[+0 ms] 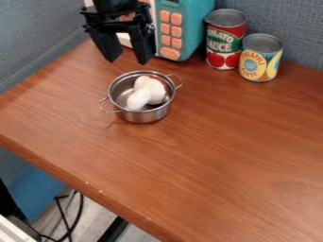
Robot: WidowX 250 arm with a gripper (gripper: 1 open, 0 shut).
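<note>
My black gripper [127, 49] hangs at the top left of the view, above and behind a steel pot, its fingers apart with nothing seen between them. The small two-handled pot [143, 111] stands on the wooden table [214, 161], holding a white, rounded object [147, 90], partly pinkish.
A teal toy appliance [178, 33] with orange buttons stands at the back, beside a tomato sauce can [224, 43] and a yellow-labelled can [260, 59]. The table's right and front are clear; its edge runs along the lower left.
</note>
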